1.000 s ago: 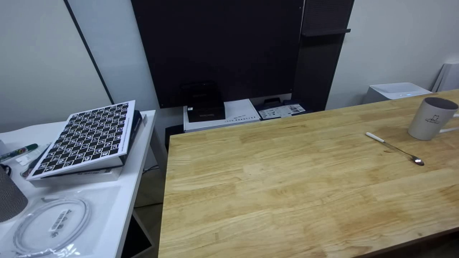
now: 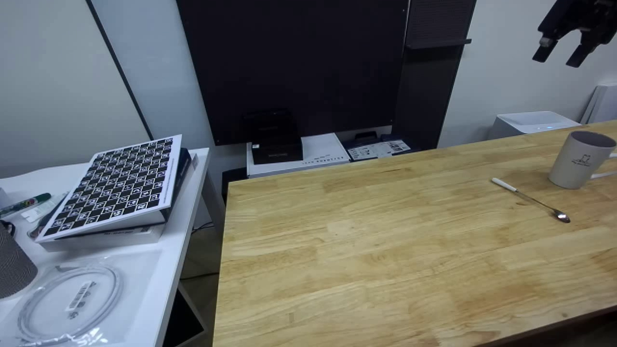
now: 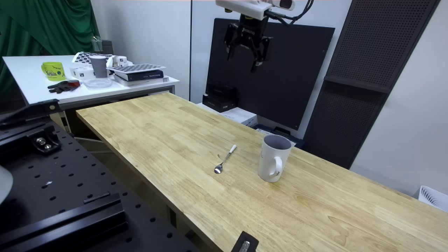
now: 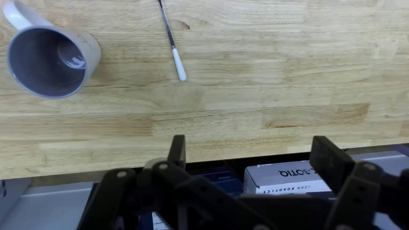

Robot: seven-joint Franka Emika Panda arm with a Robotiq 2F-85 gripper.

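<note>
On the wooden table stands a light grey mug (image 3: pixel 268 161), upright, its handle facing the near side in exterior view 2. Beside it, not touching, lies a spoon (image 3: pixel 225 159) with a metal bowl and a white handle (image 4: pixel 179 65); the wrist view cuts off its bowl end. My gripper (image 3: pixel 242 63) hangs in the air well above the table, its fingers wide apart and nothing between them. In exterior view 1 the gripper (image 2: pixel 558 58) shows at the top right corner. From the wrist, the gripper looks down over the table's far edge, clear of mug and spoon.
Most of the wooden table (image 2: pixel 347 248) is bare. Boxes (image 4: pixel 283 178) sit below its far edge, and a black panel (image 3: pixel 281 71) stands behind. A white side table (image 3: pixel 29 75) carries a green cup (image 3: pixel 53 71), a patterned board (image 2: pixel 115 185) and other items.
My gripper has come into exterior view 1 at the top right, where it was not visible a second ago. Mug and spoon lie unchanged.
</note>
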